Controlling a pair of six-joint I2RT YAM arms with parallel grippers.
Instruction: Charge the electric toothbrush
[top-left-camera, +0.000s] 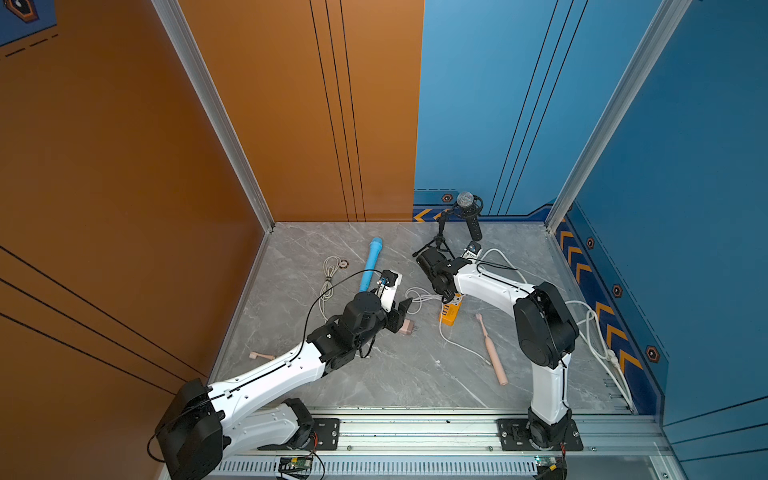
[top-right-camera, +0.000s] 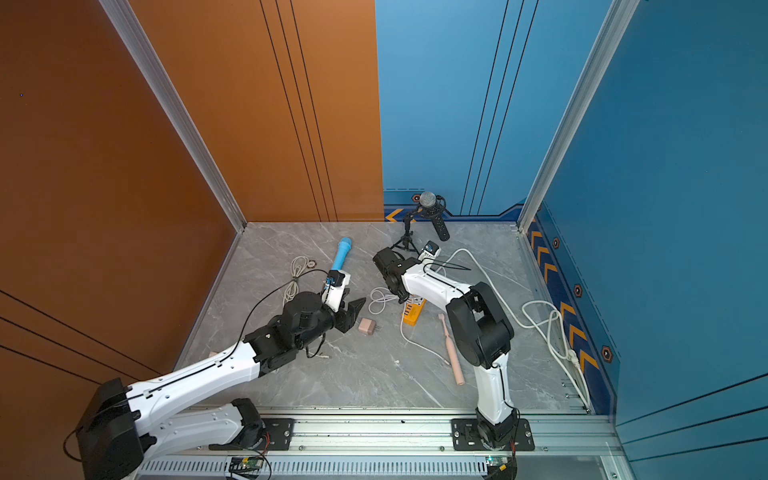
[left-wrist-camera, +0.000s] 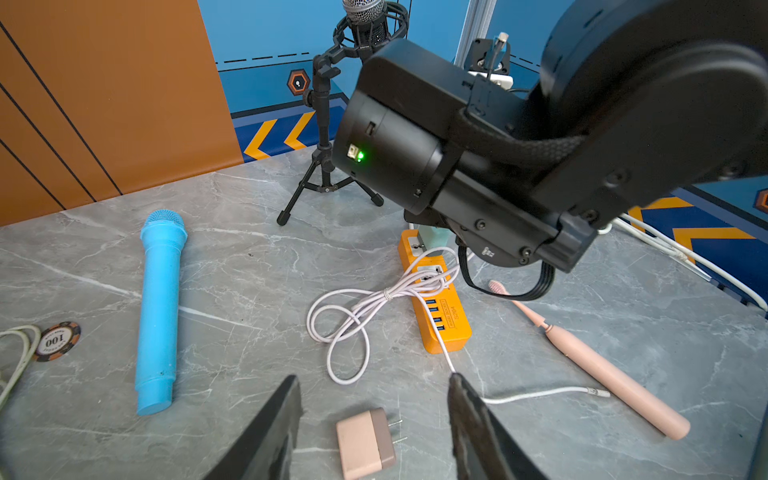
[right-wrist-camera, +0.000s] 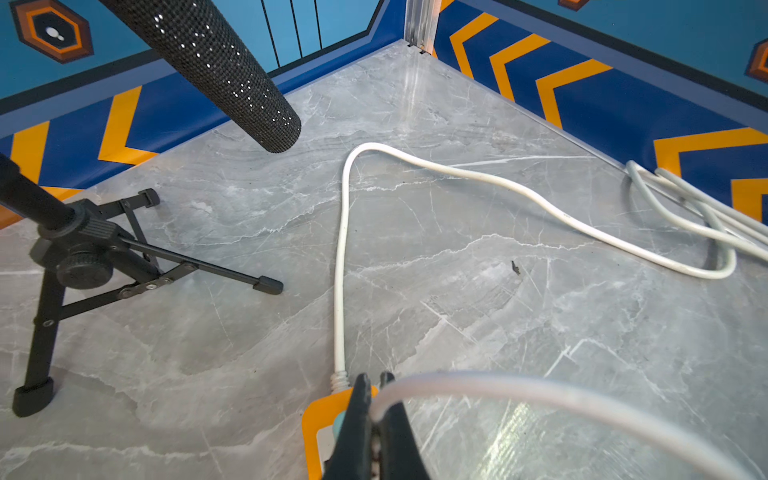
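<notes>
A pink electric toothbrush lies right of the orange power strip, with a coiled white cable over the strip. A pink charger plug lies in front of my left gripper, whose fingers stand apart with nothing held. My right gripper is shut, down at the rear end of the power strip; a pale blurred cable crosses right by its fingertips. Its arm hides part of the strip in both top views.
A microphone on a tripod stands behind the strip. A blue microphone lies left. A white cord runs along the right. A chip and another coiled cable lie at the far left.
</notes>
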